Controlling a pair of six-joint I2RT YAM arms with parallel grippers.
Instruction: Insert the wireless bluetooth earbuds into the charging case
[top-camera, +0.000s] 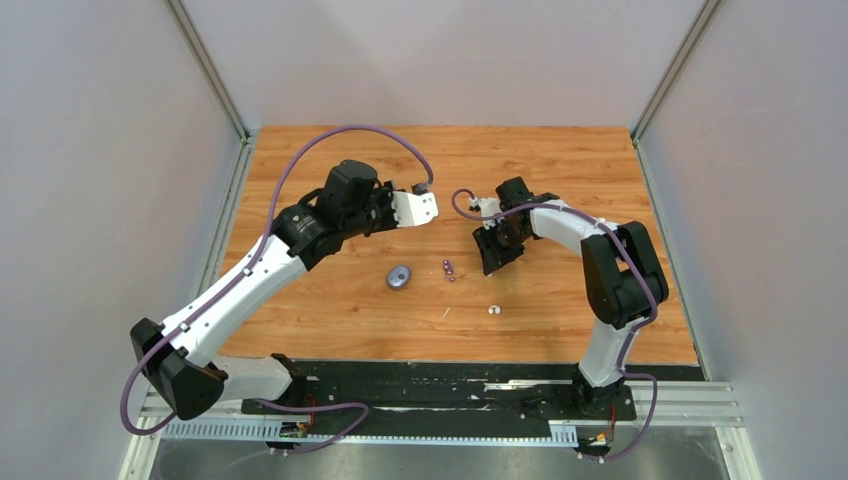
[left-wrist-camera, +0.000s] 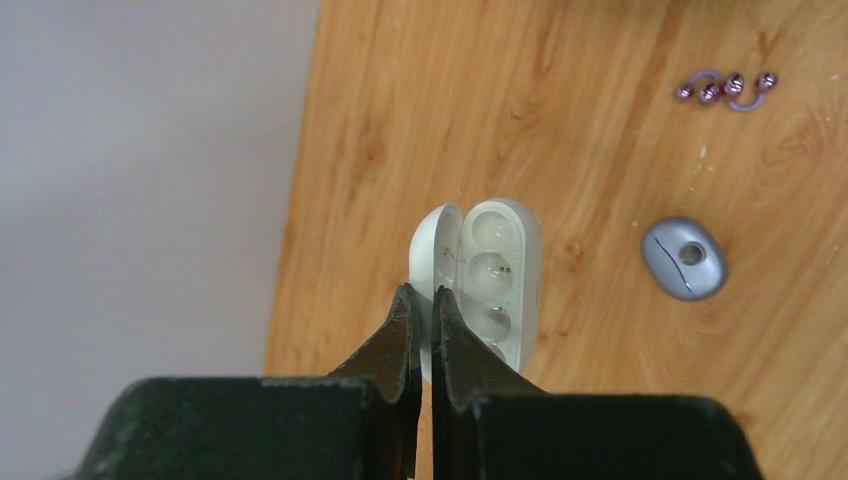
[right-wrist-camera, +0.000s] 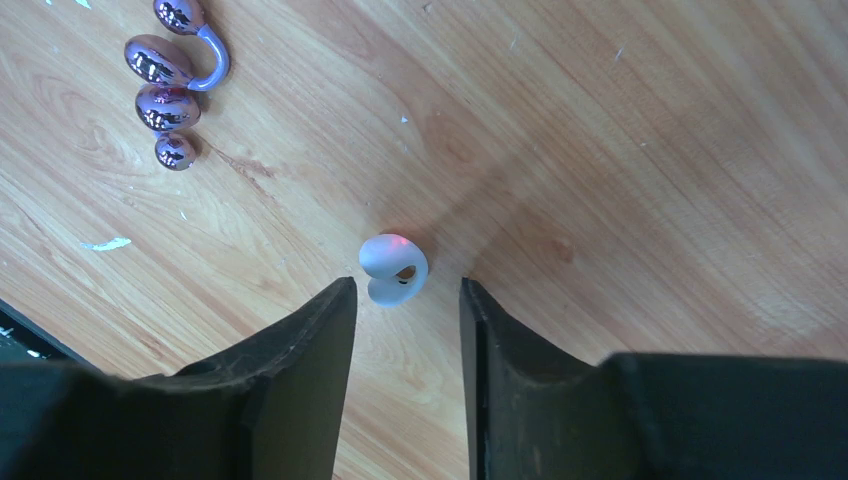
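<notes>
A white charging case (left-wrist-camera: 502, 262) stands with its lid tilted open and round hollows facing the camera. My left gripper is shut on the thin lid side of the case. In the top view, the wrist hides the case. One white clip-shaped earbud (right-wrist-camera: 412, 285) lies on the table, also seen as a small white earbud (top-camera: 494, 310) near the front in the top view. Above it my right gripper is open, the earbud showing in the gap beyond its fingertips, untouched. The lowest hollow is partly covered.
Two purple clip-shaped pieces (top-camera: 448, 270) lie together left of the white earbud. Left of them rests a silver oval object (top-camera: 398, 277). A small white sliver (top-camera: 446, 312) lies near the front. The back of the wooden table (top-camera: 500, 150) is clear.
</notes>
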